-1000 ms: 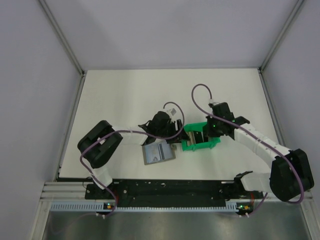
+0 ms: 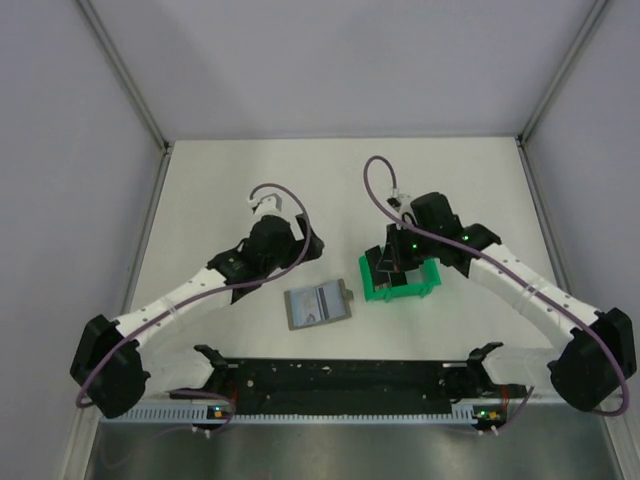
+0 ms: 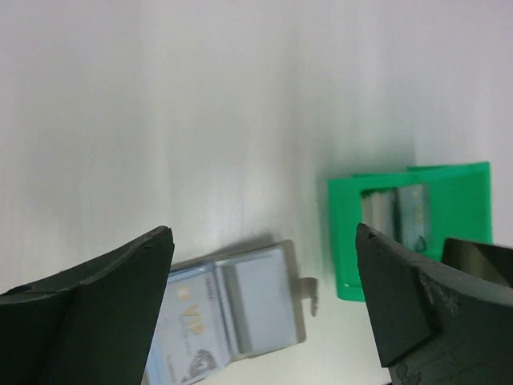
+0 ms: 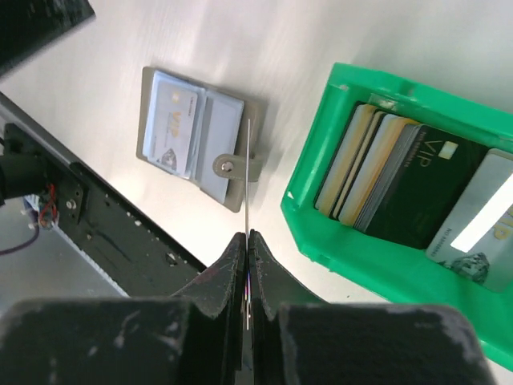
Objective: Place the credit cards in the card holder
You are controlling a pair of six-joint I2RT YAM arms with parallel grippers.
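My right gripper is shut on a dark card (image 4: 248, 180), seen edge-on as a thin line in the right wrist view. It hangs over the left side of the green box in the top view. The card holder (image 2: 318, 305) lies spread out on the table, left of the box. A silver VIP card (image 4: 171, 128) shows in one of its clear pockets; the other pocket (image 4: 219, 144) looks empty. Back and left of the box, my left gripper stands open with nothing between its fingers, the holder partly in its view.
The green box (image 4: 300, 218) holds a row of upright cards, a black VIP card (image 4: 433, 180) and a silver card (image 4: 481, 228). A snap strap (image 4: 232, 167) sticks out of the holder towards the box. The table behind is bare.
My right gripper has carried the card leftward across the box towards the holder. The left gripper has let the box's edge go and drawn back to the left, away from it.
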